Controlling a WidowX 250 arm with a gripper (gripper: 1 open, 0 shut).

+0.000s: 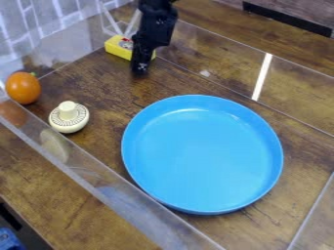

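My gripper [141, 61], black, reaches down from the top centre to the wooden surface at the back, beside a yellow object [120, 46] with pale parts on it. It appears shut; its tips are dark and small, and nothing can be made out between them. The gripper partly hides the yellow object's right part.
An orange tomato-like object [21, 88] and a white mushroom-like piece [69, 116] sit at the left. A large blue plate [202, 154] fills the lower middle. A clear plastic wall runs along the left. The surface at the back right is clear, marked by a white strip [259, 76].
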